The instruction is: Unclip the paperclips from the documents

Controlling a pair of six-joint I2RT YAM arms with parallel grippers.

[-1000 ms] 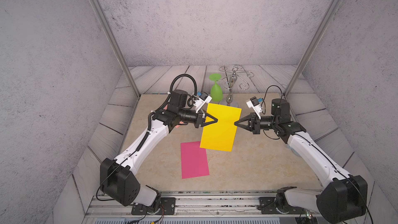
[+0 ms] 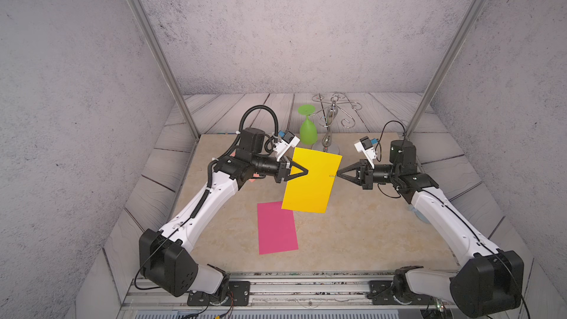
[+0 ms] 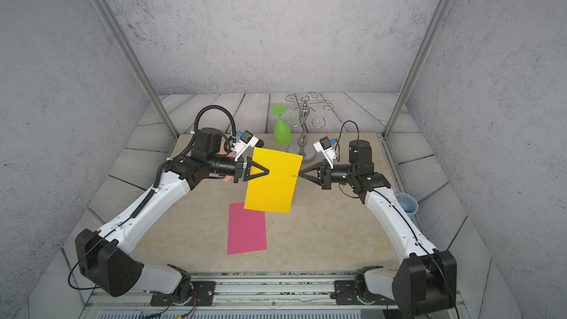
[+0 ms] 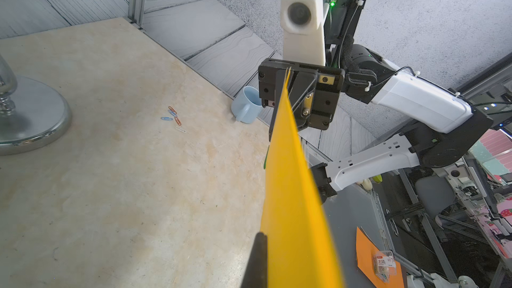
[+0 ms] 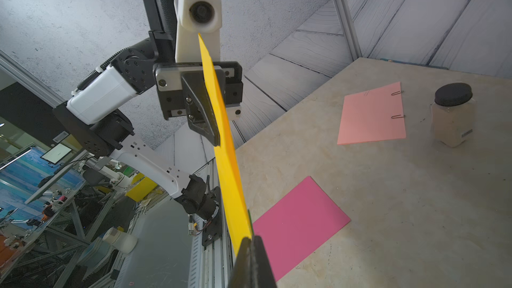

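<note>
A yellow sheet (image 2: 313, 186) is held upright in the air by my left gripper (image 2: 304, 172), shut on it. My right gripper (image 2: 339, 173) is shut at the sheet's right edge, where a small clip (image 3: 294, 175) shows; whether the clip is between its fingertips I cannot tell. A pink sheet with two paperclips lies at the back left of the table, seen in the right wrist view. A magenta sheet (image 2: 277, 230) lies bare at the front. Several loose paperclips (image 4: 175, 117) lie on the table in the left wrist view.
A metal stand (image 3: 302, 141) and a green object (image 3: 282, 130) stand at the back centre. A blue mug (image 4: 244, 106) is at the right edge, a lidded jar (image 5: 452, 120) near the salmon sheet. The front right of the table is clear.
My left gripper and the yellow sheet have shifted slightly left; my right gripper has moved slightly right, uncovering the small clip at the sheet's edge.
</note>
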